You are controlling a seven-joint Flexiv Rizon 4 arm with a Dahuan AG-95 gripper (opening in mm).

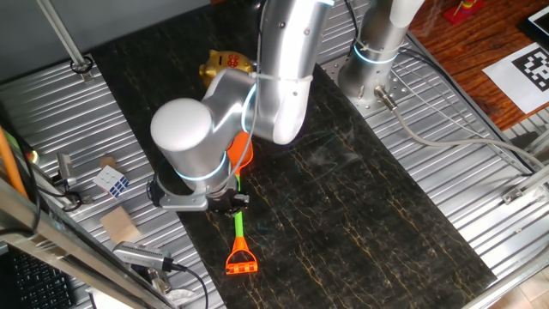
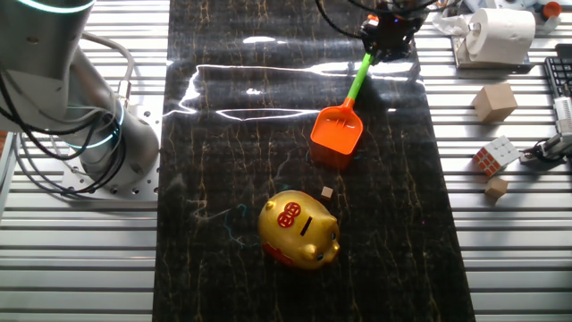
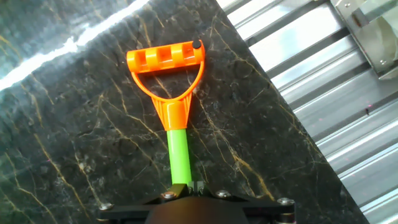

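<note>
A toy shovel with an orange scoop (image 2: 338, 132), green shaft (image 3: 179, 157) and orange D-shaped handle (image 3: 166, 59) lies lengthwise on the dark marbled board (image 1: 326, 223). My gripper (image 1: 242, 202) is at the shaft, between scoop and handle. From the wrist, the shaft runs down to the dark finger parts at the bottom edge and disappears there. The finger parts look close together, but whether they clasp the shaft is hidden. Beyond the scoop stand a golden piggy bank (image 2: 299, 230) and a tiny pale block (image 2: 327, 191).
Along the ribbed metal side lie a Rubik's cube (image 2: 496, 156), a wooden block (image 2: 494, 103) and a toilet roll (image 2: 499, 36). A camera-like device (image 1: 144, 256) with a cable stands near the board's edge. The board is bare between the shovel and my base (image 1: 364, 77).
</note>
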